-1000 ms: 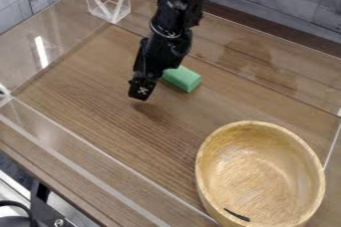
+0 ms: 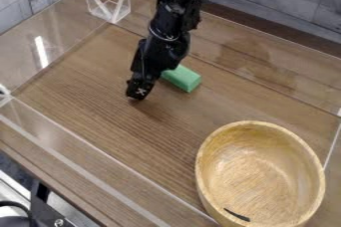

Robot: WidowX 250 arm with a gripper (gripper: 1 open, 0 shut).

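The black arm reaches down from the top centre to my gripper, low over the wooden table, just left of a green block. The gripper partly covers the block's left end. I cannot tell whether its fingers are open or shut, or whether they touch the block.
A large tan bowl stands at the front right. The table is clear to the left and in front of the gripper. Clear plastic pieces sit at the left edge and back left.
The gripper has shifted slightly and its fingers sit a little differently beside the green block, whose left part is less covered than a second ago.
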